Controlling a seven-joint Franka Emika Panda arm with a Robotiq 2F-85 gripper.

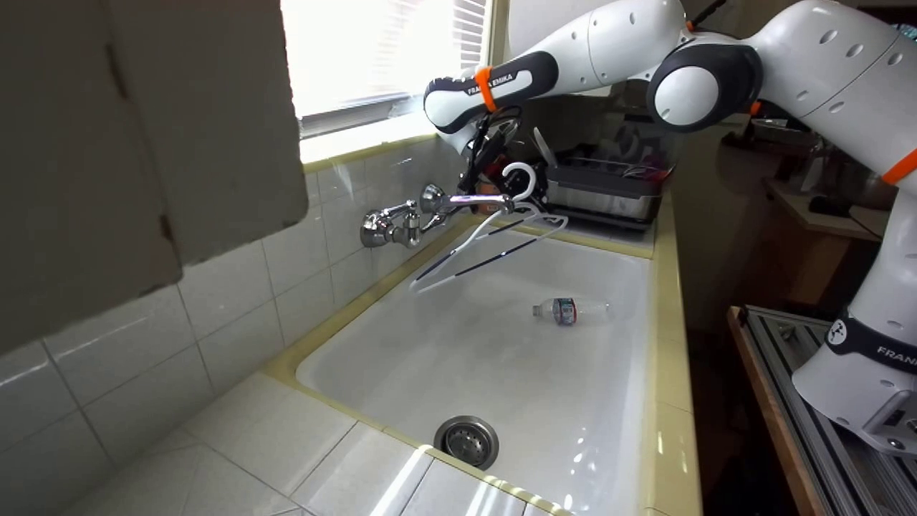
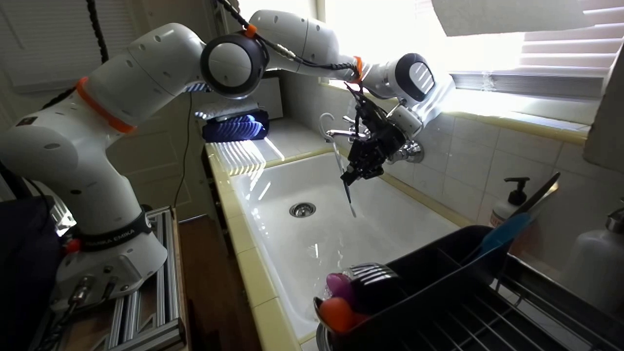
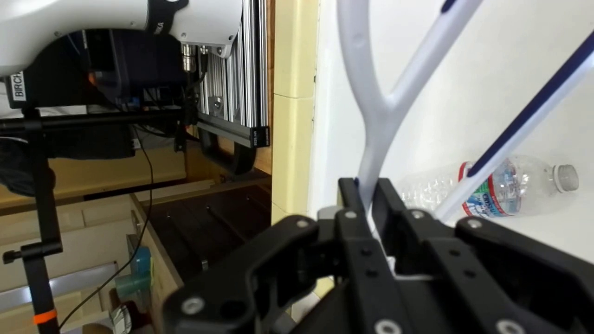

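Note:
A white clothes hanger (image 1: 465, 248) with dark blue strips along its bars hangs over the far part of the sink, its hook (image 1: 526, 175) pointing up beside the faucet (image 1: 478, 199). In the wrist view the hanger's white stem (image 3: 378, 133) runs between the fingertips, and my gripper is shut on it. From the other side, the black gripper (image 2: 349, 175) holds the hanger (image 2: 342, 161) nearly edge-on above the basin. The faucet and hook overlap in exterior view 1; whether they touch I cannot tell.
A clear plastic bottle (image 1: 571, 311) lies in the white sink (image 1: 387, 370), near the right wall. A dish rack (image 2: 444, 310) with utensils stands at one end. Tiled wall and window sill (image 1: 370, 142) lie close to the arm. The drain end is clear.

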